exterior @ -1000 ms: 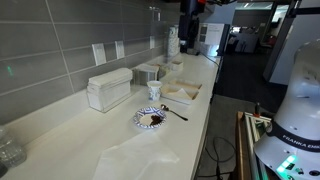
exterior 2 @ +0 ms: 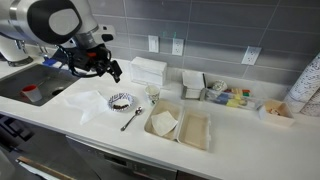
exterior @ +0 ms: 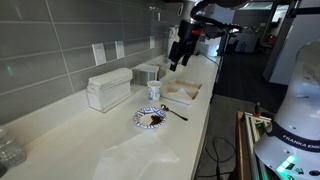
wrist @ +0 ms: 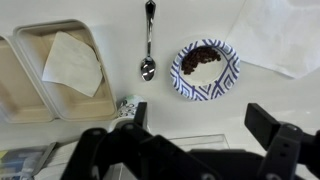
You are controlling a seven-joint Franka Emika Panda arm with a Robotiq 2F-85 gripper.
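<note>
My gripper is open and empty, hanging well above the counter in both exterior views. Below it in the wrist view lies a blue-and-white patterned bowl (wrist: 228, 75) holding small dark brown bits (wrist: 191, 62). A metal spoon (wrist: 148, 68) rests on the counter beside the bowl, apart from it. Farther left is a tan two-part tray (wrist: 85, 105) with a folded white napkin (wrist: 72, 64) in one half. A patterned white cup (exterior 2: 153, 92) stands behind the spoon; in the wrist view the gripper partly hides it.
A white cloth or paper (exterior 2: 88, 102) lies flat beside the bowl. At the wall stand a white box-like holder (exterior 2: 149, 71), a grey-white container (exterior 2: 193, 84) and a bin of colourful packets (exterior 2: 231, 97). Farther right is a small box (exterior 2: 275, 113). The front counter is mostly clear.
The gripper has come lower in exterior view 1, its fingers now showing above the counter near the cup and tray. The objects on the counter have stayed put.
</note>
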